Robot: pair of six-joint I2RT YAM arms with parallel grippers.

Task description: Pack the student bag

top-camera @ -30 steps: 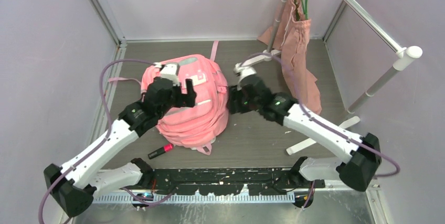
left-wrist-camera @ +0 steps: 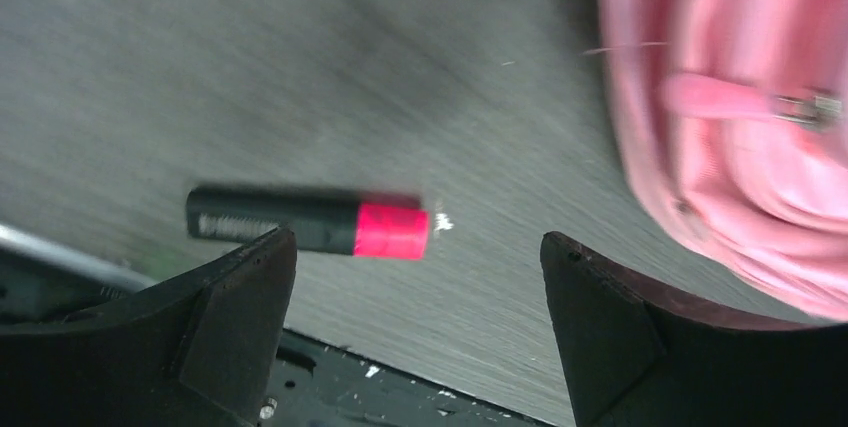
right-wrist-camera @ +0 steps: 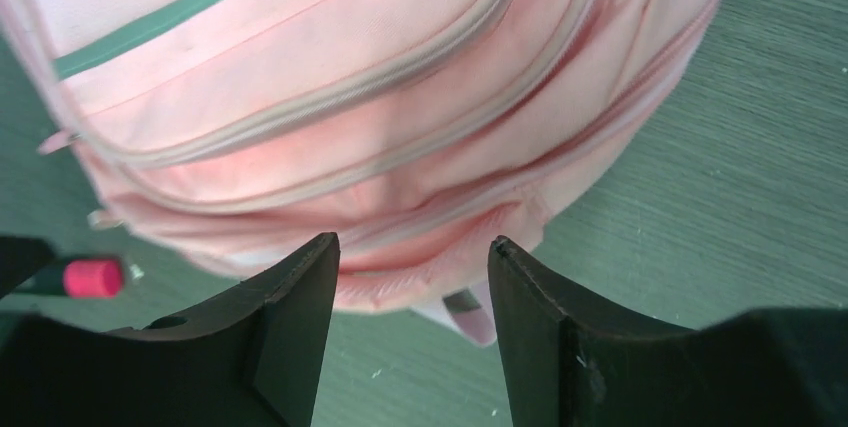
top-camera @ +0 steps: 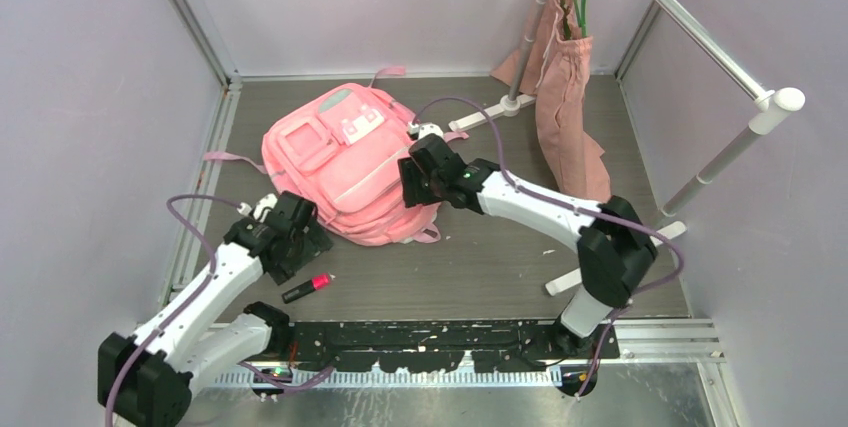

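A pink backpack (top-camera: 335, 162) lies flat on the grey floor, its pockets and zips facing up; its lower edge shows in both wrist views. My left gripper hangs open over bare floor at the backpack's lower left, with a black marker with a red cap (left-wrist-camera: 390, 230) below it. My right gripper is at the backpack's lower right side, its fingertips apart over the folded pink fabric near a strap loop; whether it touches the fabric I cannot tell.
A pink garment (top-camera: 565, 117) hangs on a green hanger from a white rack (top-camera: 730, 147) on the right. Walls enclose the floor on three sides. Bare floor (top-camera: 490, 267) shows between the backpack and the rack's foot.
My left gripper has moved down and left off the backpack toward the marker. My right gripper moved left. The backpack has shifted and turned slightly.
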